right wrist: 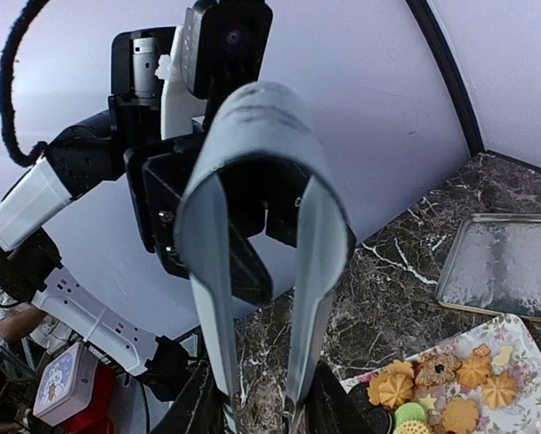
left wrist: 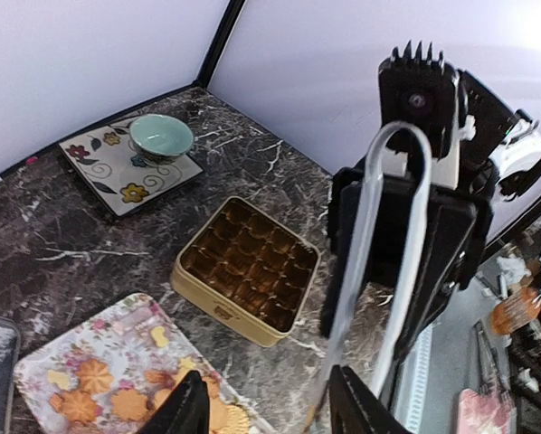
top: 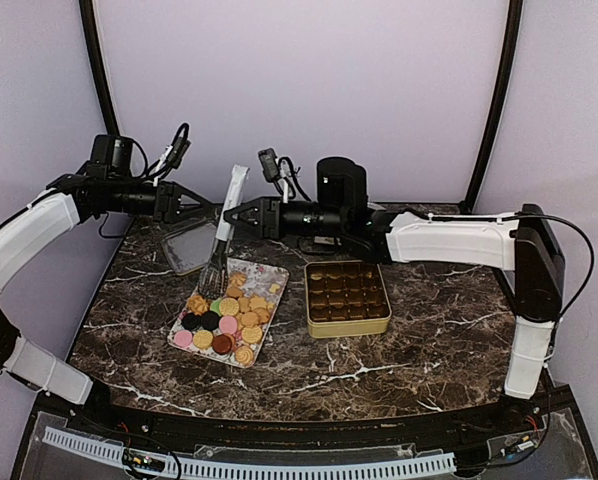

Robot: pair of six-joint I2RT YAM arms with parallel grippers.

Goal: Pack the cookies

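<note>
White tongs point(top: 224, 225) with a dark slotted head hang head-down over the back left of the flowered tray point(top: 266, 270), which is covered with assorted cookies point(top: 227, 325). My right gripper point(top: 231, 214) is shut on the tongs' white handle; in the right wrist view the handle's rounded end point(right wrist: 257, 117) looms close. Just left of the tongs, my left gripper point(top: 207, 205) stands open. In the left wrist view, one tongs arm point(left wrist: 347, 289) runs down by its right finger point(left wrist: 352, 407); whether they touch I cannot tell. An empty-looking compartmented tin point(top: 346, 325) sits to the right.
A metal tray point(top: 184, 250) lies behind the cookies at the left. In the left wrist view, a pale green bowl point(left wrist: 162, 136) rests on a patterned board point(left wrist: 103, 181) at the back. The table's front is clear.
</note>
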